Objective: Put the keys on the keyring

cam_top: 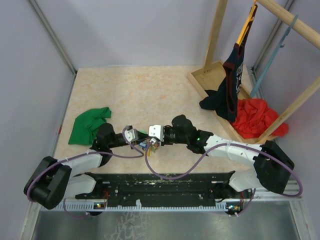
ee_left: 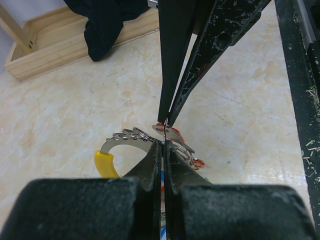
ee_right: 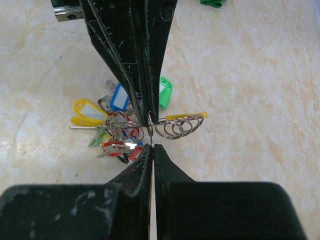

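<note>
My two grippers meet over the keys at the table's centre. In the left wrist view my left gripper is shut, a thin upright metal piece at its tips; the other gripper's black fingers come down onto it from above. In the right wrist view my right gripper is shut at the same thin piece, among wire rings [ee_right: 175, 129]. Below lie keys with coloured tags: yellow [ee_right: 87, 110], blue [ee_right: 119, 98], green [ee_right: 165, 92]. Whether each gripper holds the piece is hard to tell.
A green cloth [cam_top: 85, 127] lies at the left. A wooden box [cam_top: 202, 80] with a red cloth [cam_top: 257, 120] and a hanging dark fabric [cam_top: 225, 95] stands at the right. The back middle of the table [cam_top: 140, 87] is clear.
</note>
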